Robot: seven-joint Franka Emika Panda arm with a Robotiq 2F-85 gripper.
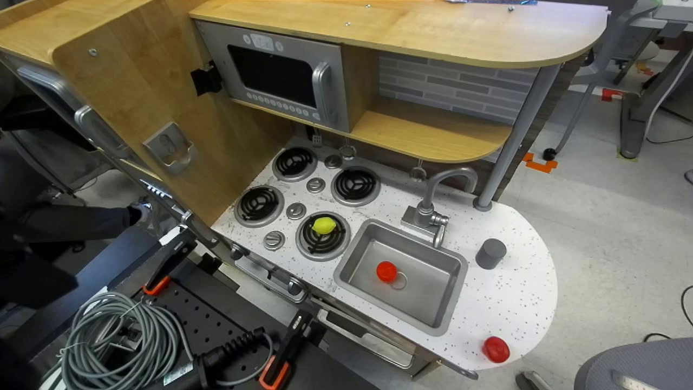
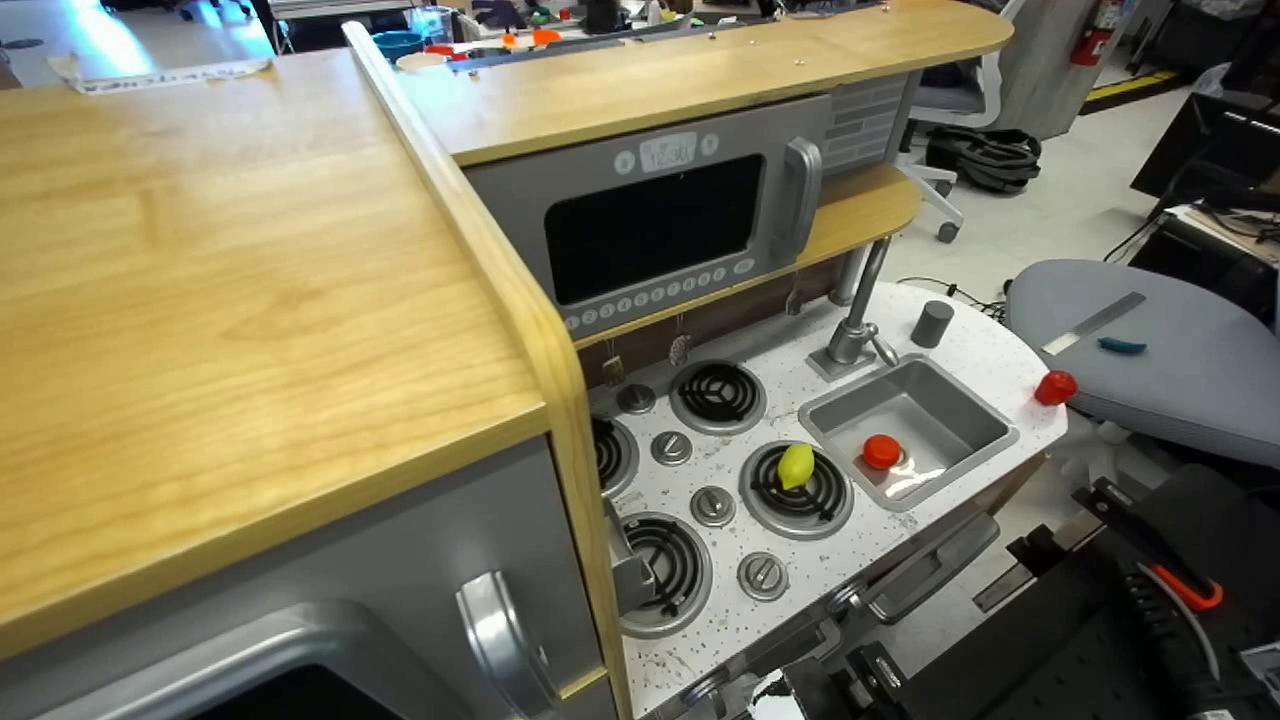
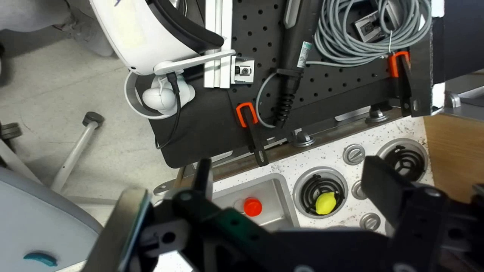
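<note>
My gripper shows only in the wrist view, its dark fingers (image 3: 383,183) spread wide with nothing between them. Beyond it lies the toy kitchen counter. A yellow lemon (image 1: 324,225) rests on the front right burner (image 1: 318,249). Inside the grey sink (image 1: 433,318) sits a round red item (image 1: 386,272), left of the basin's middle. Another red object (image 1: 497,350) is near the counter's rounded front right end. A dark grey cup-like cylinder (image 1: 491,253) stands right of the sink. The lemon (image 3: 325,203) and the sink's red item (image 3: 252,206) both appear past the gripper.
Above the stove hang a microwave (image 1: 276,72) and a wooden shelf (image 1: 432,132). The faucet (image 1: 429,195) rises behind the sink. In front, a black table (image 1: 214,305) carries coiled cable (image 1: 126,338) and orange-black clamps (image 1: 282,354). Counter space right of the sink is mostly bare.
</note>
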